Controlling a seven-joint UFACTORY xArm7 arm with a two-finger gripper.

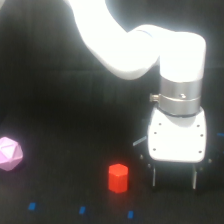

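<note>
A small red hexagonal block stands on the dark surface, at the image's lower middle. At the left edge rests a pink faceted ball, partly cut off by the frame. To the right of the red block is my gripper, pointing down from the white arm. Its two thin dark fingers stand wide apart, so it is open, and nothing shows between them. The block lies outside the fingers, apart from them.
Small blue marks dot the dark surface along the bottom. Bare surface lies between the pink ball and the red block. Behind, a dark curtain-like backdrop closes off the view.
</note>
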